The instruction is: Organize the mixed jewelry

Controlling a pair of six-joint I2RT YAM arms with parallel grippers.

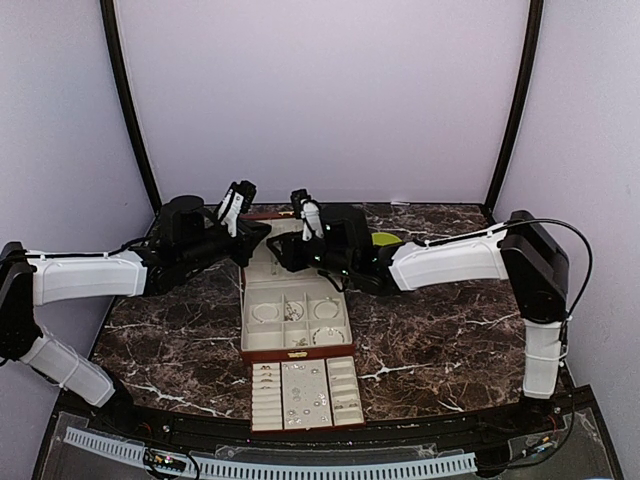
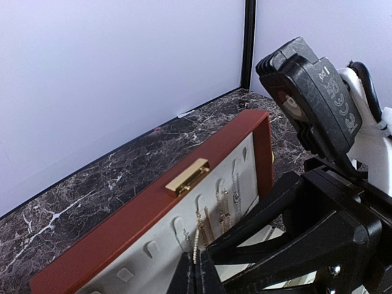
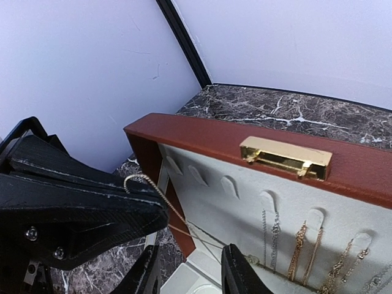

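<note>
An open jewelry box [image 1: 295,350] stands mid-table, necklaces hanging on hooks in its lid [image 2: 98,245]. My left gripper [image 1: 262,230] is at the lid; in the left wrist view its closed fingertips [image 2: 187,275] have a thin gold chain [image 2: 196,242] at them. In the right wrist view that chain [image 3: 184,217] runs from the left gripper's black housing down across the lid. My right gripper [image 1: 282,255] is open beside it, fingertips low in front of the lid, the chain passing near them.
A lower tray [image 1: 305,395] of rings and earrings lies at the front. A yellow-green bowl [image 1: 385,239] sits behind the right arm. The marble table [image 1: 450,350] is clear at both sides.
</note>
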